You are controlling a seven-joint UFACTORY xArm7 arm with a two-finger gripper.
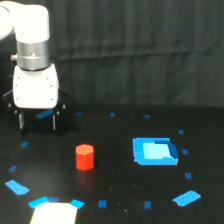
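A red block [84,157] stands on the black table left of centre, with nothing touching it. To its right, a blue-outlined square [155,141] with a pale middle lies on the table. My gripper [36,122] hangs from the white arm at the upper left, behind and to the left of the red block and well apart from it. Its dark fingers are spread wide, and I see nothing held between them. The fingertips blend into the dark background.
Small blue marks dot the black table. Larger blue strips lie at the left [16,187], along the front, and at the right [186,198]. A pale object [53,214] is cut off by the bottom edge. Between block and square the table is clear.
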